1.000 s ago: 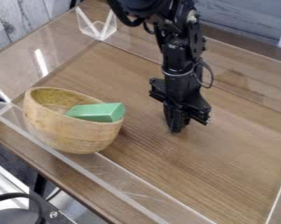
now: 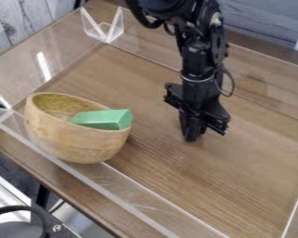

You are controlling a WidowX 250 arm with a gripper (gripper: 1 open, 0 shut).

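My black gripper (image 2: 189,125) reaches down from the top of the view to just above the middle of the wooden table (image 2: 226,186). Its fingers look shut, with nothing visible between them, though the tips are dark and small. To its lower left stands a wooden bowl (image 2: 58,138) with a green block (image 2: 104,119) resting in it, apart from the gripper.
The table is bare around the gripper and to the right. A clear angular object (image 2: 103,26) stands at the back left edge. A black cable (image 2: 18,214) lies at the lower left, past the table's edge.
The gripper and arm have shifted slightly to the right over the last second. The bowl and green block have not moved.
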